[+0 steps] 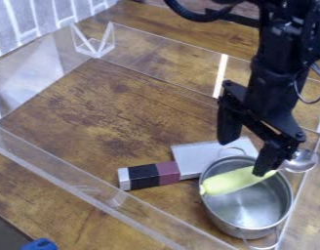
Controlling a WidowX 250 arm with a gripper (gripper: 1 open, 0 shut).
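A steel pot (244,213) with wire handles stands at the lower right. A pale yellow-green elongated object (229,184) lies across the pot's upper inside. The black gripper (249,146) hangs over the pot with its two fingers spread wide, one above the pot's back left, the other near the object's right end. Whether that right finger touches the object is hard to tell.
A cleaver-like object with a silver blade (194,154) and dark handle (149,177) lies left of the pot. A metal ladle or spoon (302,159) is at the right. Clear plastic walls border the wooden surface, whose left middle is bare. A blue item (38,243) sits bottom left.
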